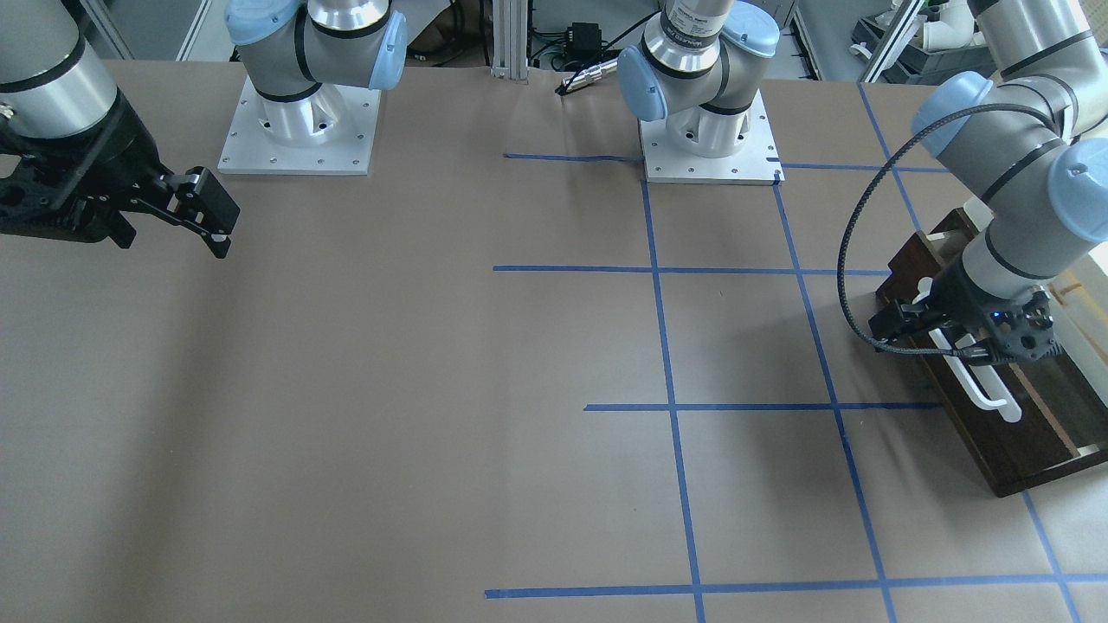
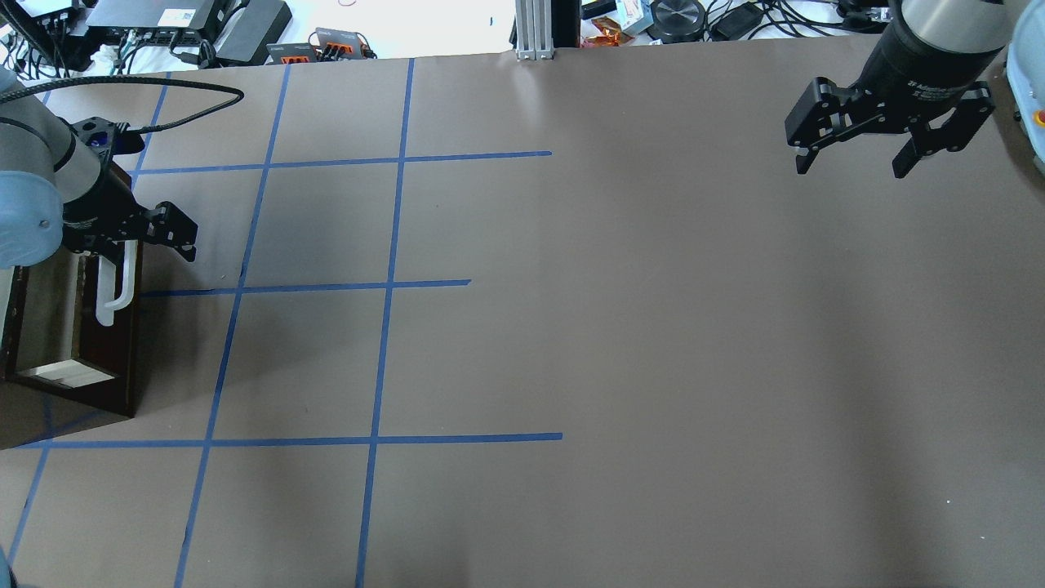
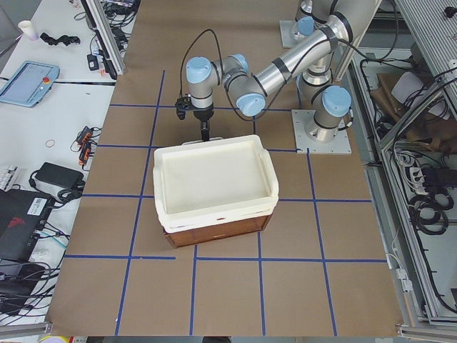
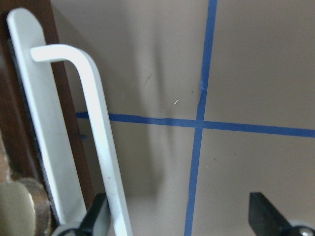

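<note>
A dark wooden box [image 1: 992, 441] with a cream lid or top [image 3: 214, 179] stands on the taped table, and its drawer is shut or all but shut. A white bar handle [image 4: 98, 123] runs along the drawer front. My gripper is down at that handle, one fingertip touching or hooked at the bar on the left of the wrist view, the other out over bare table. The fingers look apart; in the front view the arm's cable and housing partly hide them.
A second arm's gripper [image 2: 872, 147] hangs at the other side of the table. Other arm bases [image 1: 296, 156] stand at the back. The middle of the taped surface [image 1: 582, 343] is clear.
</note>
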